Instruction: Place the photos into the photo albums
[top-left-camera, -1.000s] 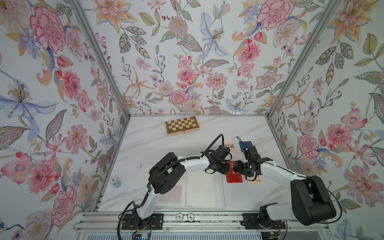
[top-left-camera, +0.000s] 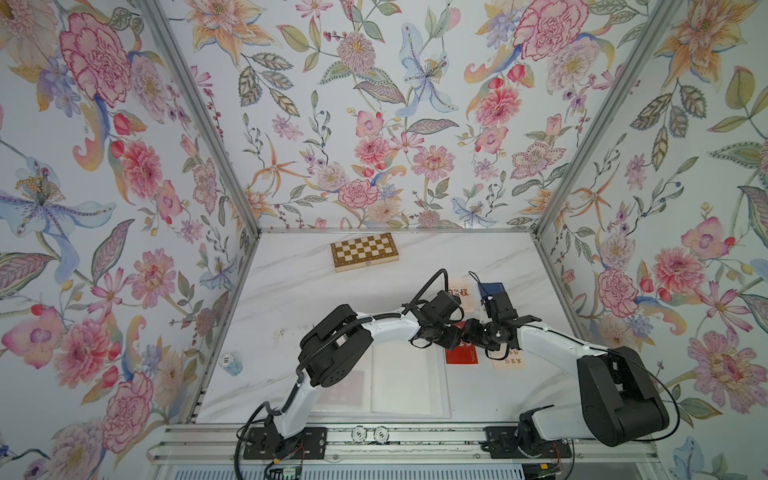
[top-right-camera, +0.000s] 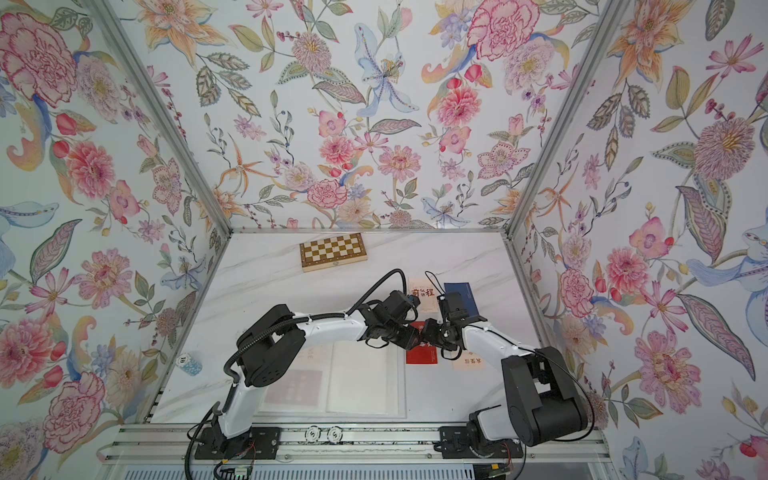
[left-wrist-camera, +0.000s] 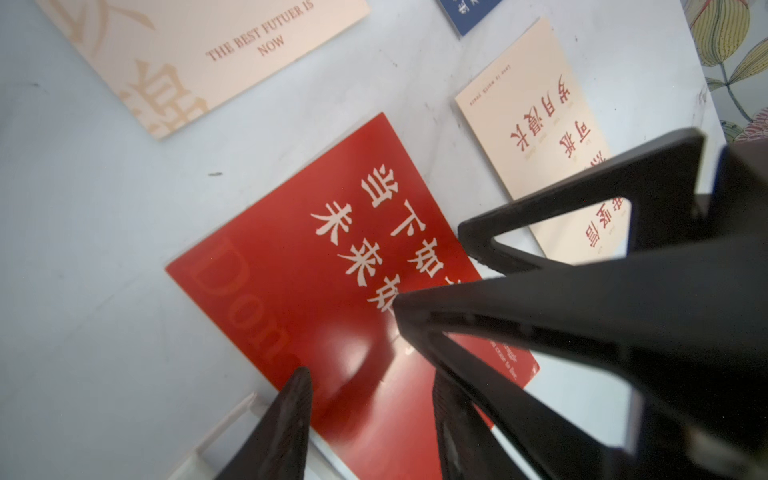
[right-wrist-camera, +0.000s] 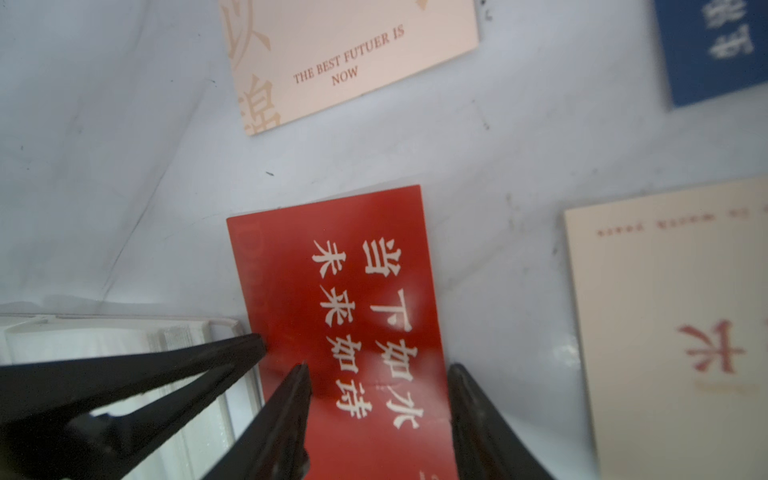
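Observation:
Flat on the table lies a red photo card with white characters (right-wrist-camera: 352, 240), its left edge close against the white album (right-wrist-camera: 180, 329). The open album (top-left-camera: 404, 384) spreads over the front of the table, with a pinkish print under its left page. My left gripper is over the card's album side, fingers apart; their tips run out of view, so whether they grip an edge is hidden. Over the same card, my right gripper stands part open, one finger (right-wrist-camera: 472, 416) along the card's right edge. Nothing is clearly held by it.
Cream cards lie behind (right-wrist-camera: 360, 56) and to the right (right-wrist-camera: 672, 320) of the red one, with a blue card (right-wrist-camera: 712, 48) at the back right. A chessboard box (top-left-camera: 365, 251) and a patterned cup (top-left-camera: 230, 365) are far off.
The red card has slid left toward the album, and my right gripper has moved left with it. My left arm has hardly moved.

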